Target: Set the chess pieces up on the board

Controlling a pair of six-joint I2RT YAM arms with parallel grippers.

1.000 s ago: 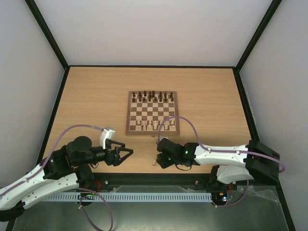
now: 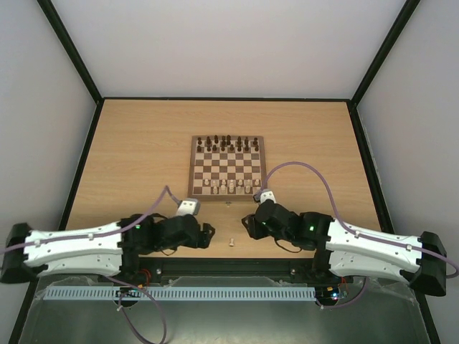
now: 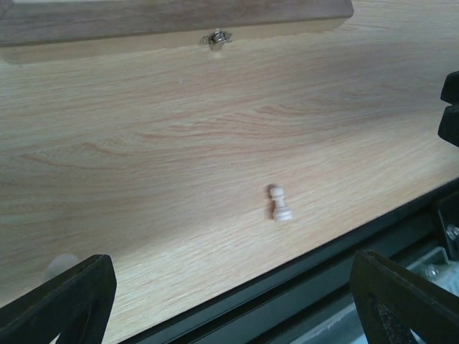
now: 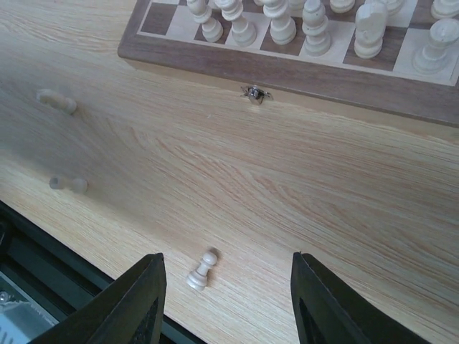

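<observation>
A pale pawn [image 2: 232, 242] is on the bare wood near the front edge, between my two grippers; it appears to lie on its side. In the left wrist view the pawn [image 3: 280, 203] is beyond the fingertips of my open left gripper, with nothing held. My right gripper is open and empty too, the pawn [image 4: 203, 269] showing between its fingers but apart from them. The chessboard [image 2: 192, 168] stands behind both arms. Dark pieces [image 2: 228, 141] fill its far rows, and white pieces [image 4: 316, 27] stand along the near side.
Two more pale pieces, one [image 4: 56, 100] nearer the board and one [image 4: 68, 183] nearer the front edge, are on the wood at left in the right wrist view. A metal clasp [image 4: 256, 94] juts from the board's front. The table [image 2: 315, 143] is clear right of the board.
My left gripper has swung right, towards the middle. My right gripper has drawn off to the right and back, leaving the pawn in clearer view. The pawn has shifted slightly.
</observation>
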